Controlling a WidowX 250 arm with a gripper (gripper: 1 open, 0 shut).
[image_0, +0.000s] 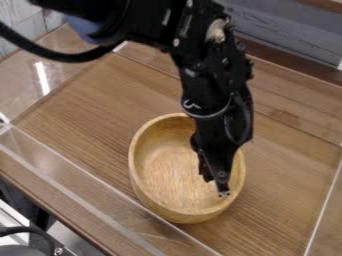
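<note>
The black robot arm reaches down from the top of the view, its gripper lowered inside a round, light wooden bowl on the wooden table. The fingertips are over the right part of the bowl's interior. The gripper looks shut, with nothing visible between its fingers. The bowl looks empty, though part of it is hidden behind the arm.
Bare table surrounds the bowl to the left and right. A raised edge runs along the back right. A clear strip borders the front left edge, with dark cables beyond it at the bottom left.
</note>
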